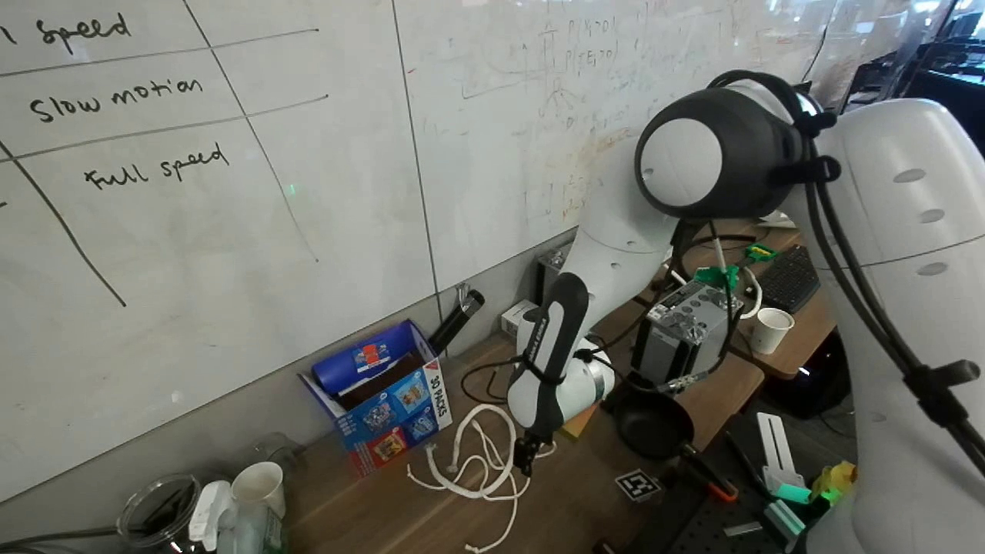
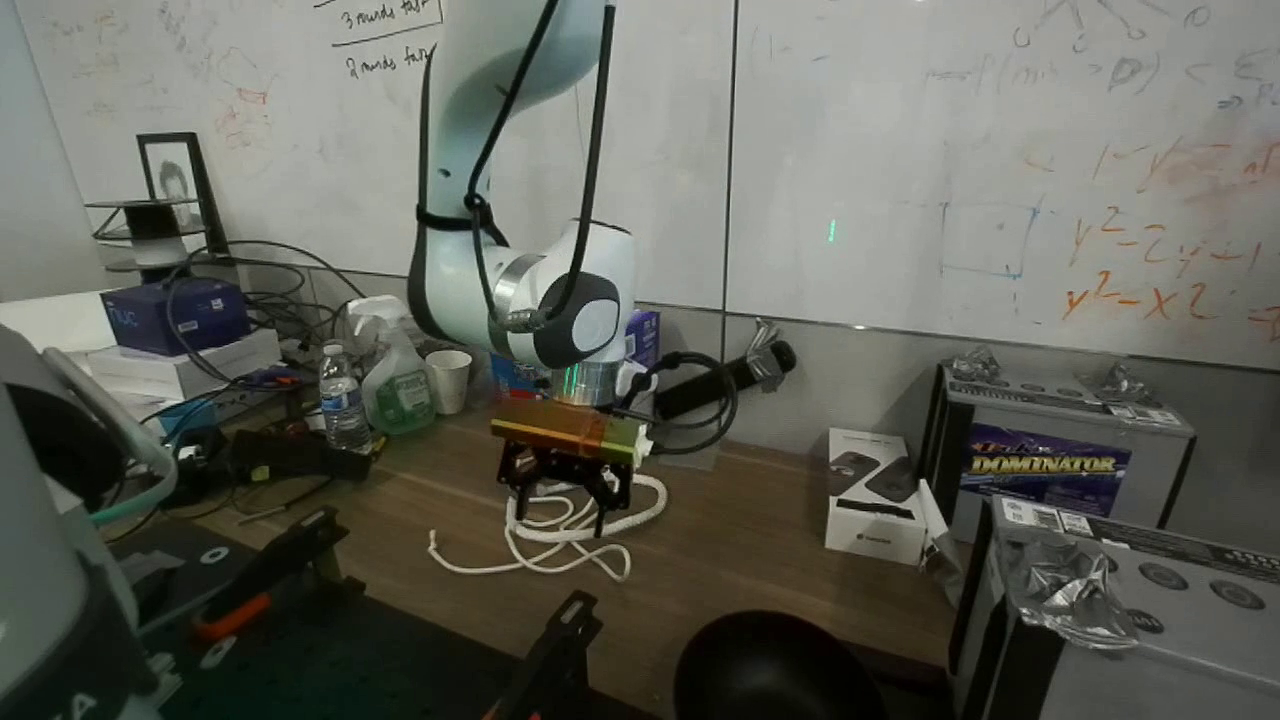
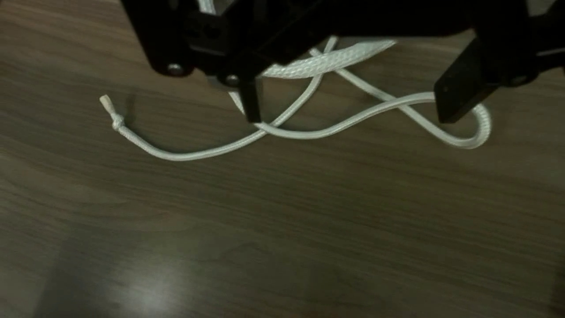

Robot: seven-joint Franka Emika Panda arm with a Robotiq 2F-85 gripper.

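A white rope [image 1: 509, 434] lies loosely coiled on the wooden table, a thick loop with thinner cords crossing around it. My gripper [image 1: 525, 458] is over the rope's right side in exterior view 1. In exterior view 2 the gripper [image 2: 560, 526] stands with its fingers apart, the rope [image 2: 642, 516] below and behind it. Seen from the wrist, the open gripper has thin cords of the rope [image 3: 312, 134] running across the space between its fingertips. Part of the thick loop is hidden behind the gripper body.
A black pan [image 1: 652, 425] sits to the right, near a grey battery box [image 1: 679, 337]. An open blue box [image 1: 392, 406] stands by the whiteboard, with a paper cup [image 1: 259, 489] further left. Bare tabletop [image 2: 768, 528] lies right of the rope in exterior view 2.
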